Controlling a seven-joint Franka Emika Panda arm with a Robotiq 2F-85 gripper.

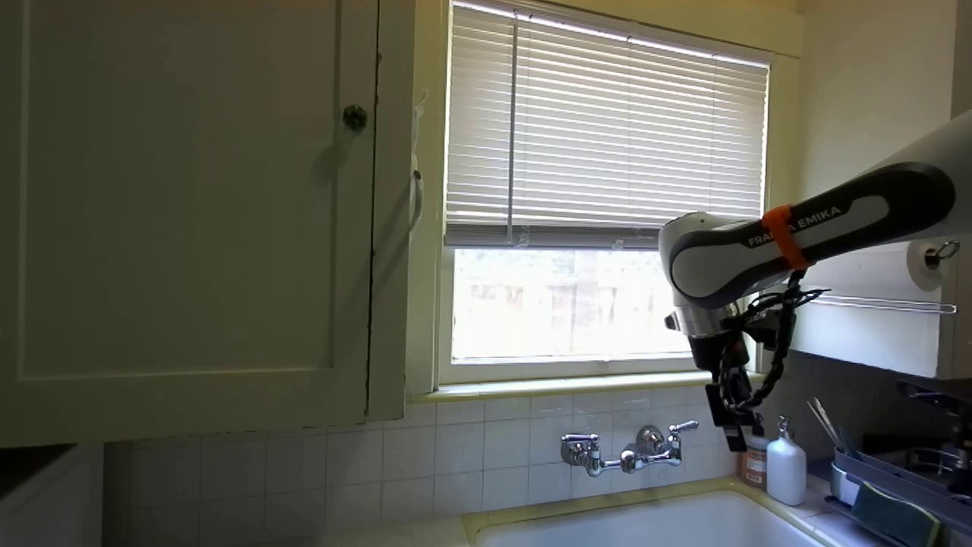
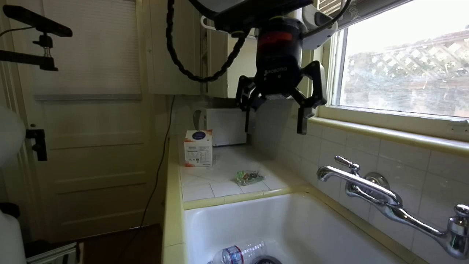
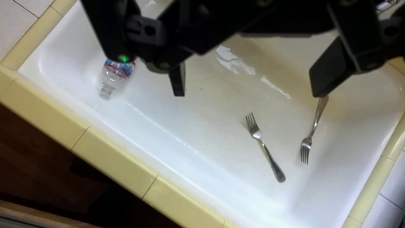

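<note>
My gripper (image 2: 275, 127) hangs high above the white sink (image 2: 290, 220), its two fingers spread wide with nothing between them. Two metal forks lie apart on the sink floor in the wrist view: one fork (image 3: 264, 145) near the middle, and another fork (image 3: 312, 131) to its right, its handle end partly hidden behind a finger. A clear plastic bottle (image 3: 114, 75) with a blue and red label lies on its side at the sink's left, partly covered by the gripper's linkage. From the side, the gripper (image 1: 736, 442) appears edge-on beside the window.
A chrome faucet (image 2: 373, 189) juts from the tiled wall over the sink. On the counter stand a carton (image 2: 198, 149) and a small green packet (image 2: 249, 176). A white soap bottle (image 1: 786, 465) and a dish rack (image 1: 888, 497) sit at the other end.
</note>
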